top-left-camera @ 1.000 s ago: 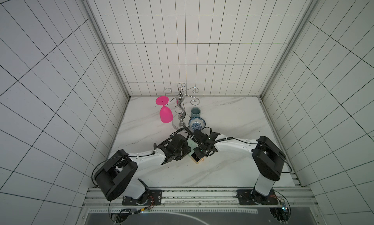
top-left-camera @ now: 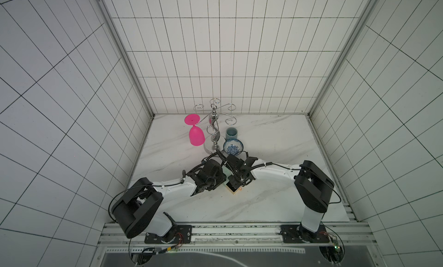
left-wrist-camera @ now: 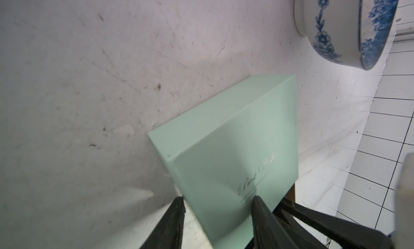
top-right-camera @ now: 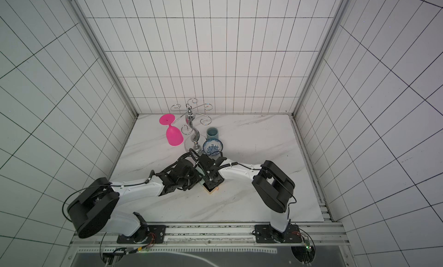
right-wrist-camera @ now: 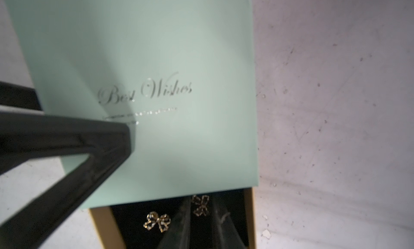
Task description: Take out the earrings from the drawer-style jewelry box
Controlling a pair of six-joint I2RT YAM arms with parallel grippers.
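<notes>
The mint-green jewelry box (right-wrist-camera: 207,132) lies on the table with its drawer (right-wrist-camera: 142,240) pulled partly out. A gold bow-shaped earring (right-wrist-camera: 157,222) rests on the drawer's black lining. A second earring (right-wrist-camera: 200,205) shows between the fingertips of my right gripper, which stands slightly open; contact cannot be made out. At the box's left edge is my left gripper, fingers apart. One finger is beyond the box's side and the other (right-wrist-camera: 116,139) over its top; whether they clamp the box is unclear. From above, the arms (top-left-camera: 240,164) cover most of the box.
A blue-and-white bowl (top-left-camera: 233,147) and a teal cup (top-left-camera: 231,133) stand behind the box. Left of them are a silver scroll stand (top-left-camera: 213,114) and an upside-down pink goblet (top-left-camera: 196,135). The table is clear on the right.
My right arm has shifted slightly left over the box. The left arm and the box look unmoved.
</notes>
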